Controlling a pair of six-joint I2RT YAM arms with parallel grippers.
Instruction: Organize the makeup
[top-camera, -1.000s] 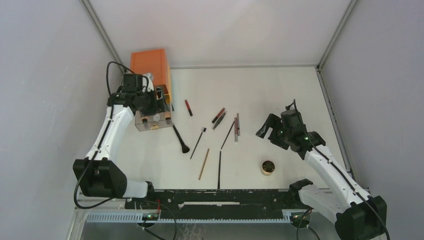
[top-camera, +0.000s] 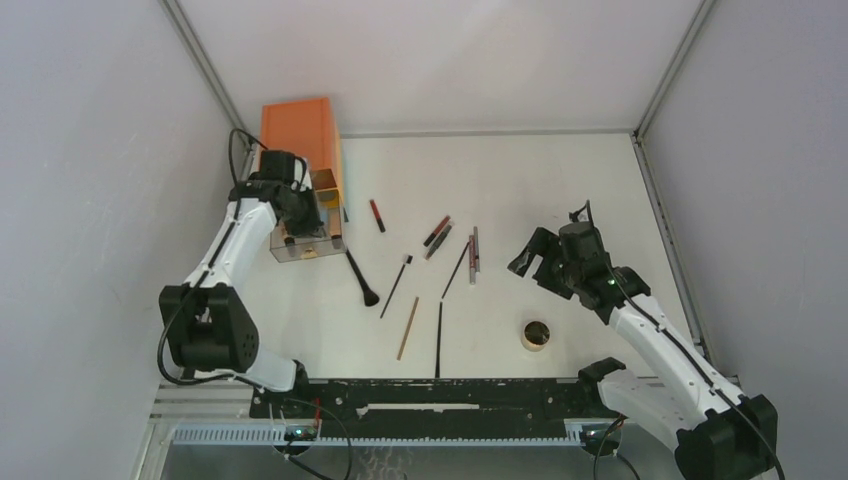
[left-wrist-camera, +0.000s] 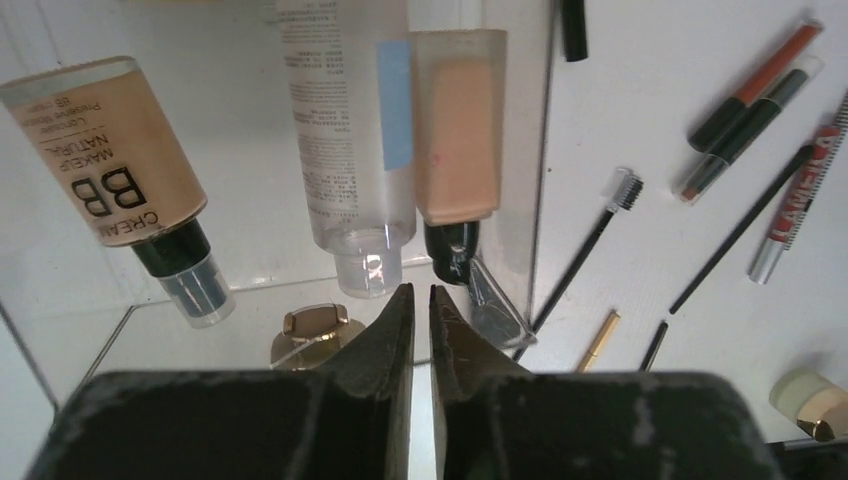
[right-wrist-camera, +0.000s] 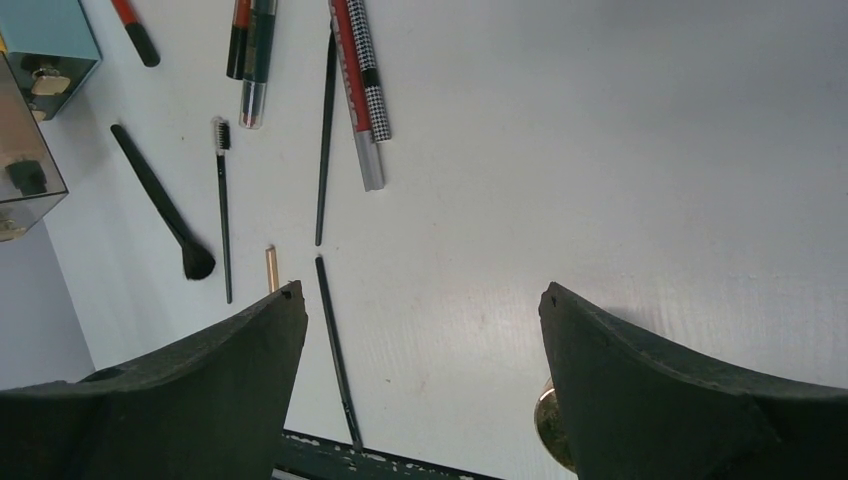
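Observation:
In the top view my left gripper (top-camera: 305, 222) is over the clear drawer (top-camera: 296, 252) of the orange organizer (top-camera: 297, 130). In the left wrist view its fingers are shut; what lies between them is hard to tell. The drawer holds a BB cream tube (left-wrist-camera: 115, 160), a clear bottle (left-wrist-camera: 340, 130) and a foundation bottle (left-wrist-camera: 460, 130). My right gripper (top-camera: 525, 252) stands open and empty over the table. Loose on the table lie a fluffy brush (top-camera: 368, 292), a spoolie brush (top-camera: 395, 287), several thin sticks (top-camera: 439, 335) and lip and eye pencils (top-camera: 439, 230).
A small gold-topped jar (top-camera: 535, 336) stands at the front right. The table's back right (top-camera: 570, 170) is clear. Grey walls close the workspace at both sides and behind.
My left arm has shifted slightly, its elbow and wrist moving a little toward the right and back. The right arm is nearly still, and the loose items are unmoved.

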